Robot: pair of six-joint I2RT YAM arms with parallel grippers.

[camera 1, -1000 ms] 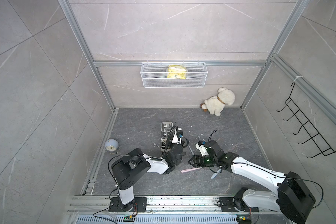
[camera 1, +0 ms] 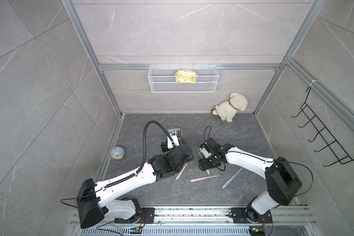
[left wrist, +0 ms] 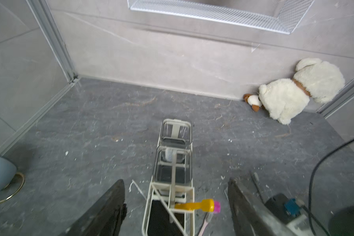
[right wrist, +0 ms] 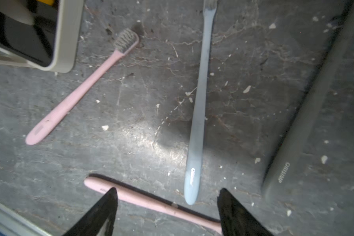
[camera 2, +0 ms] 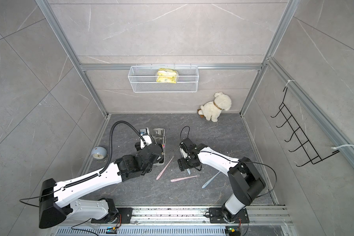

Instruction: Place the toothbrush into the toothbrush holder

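Note:
The pale toothbrush holder (left wrist: pixel 187 196) stands on the dark floor beneath my left gripper, which is open with its fingers spread wide. A yellow-handled toothbrush (left wrist: pixel 200 205) with a purple end and a thin white one (left wrist: pixel 165 209) stick out of it at a slant. Beside the holder lies a pink toothbrush (right wrist: pixel 72 98), head toward the top. A second pink toothbrush (right wrist: pixel 153 201) lies lower down, its head hidden. My right gripper is open above it, gripping nothing. Light blue (right wrist: pixel 197 118) and blue-grey (right wrist: pixel 306 122) toothbrushes lie farther right.
A white plush dog (camera 1: pixel 230 106) sits by the back wall. The wire basket (camera 1: pixel 183 87) hangs above the floor, and a black hook rack (camera 1: pixel 324 133) is on the right wall. A round pale blue object (camera 1: pixel 117 152) stands at the left. The floor behind the holder is clear.
The left arm has swung left from the holder's right side. My right gripper has shifted left, uncovering more of the blue toothbrush at the right.

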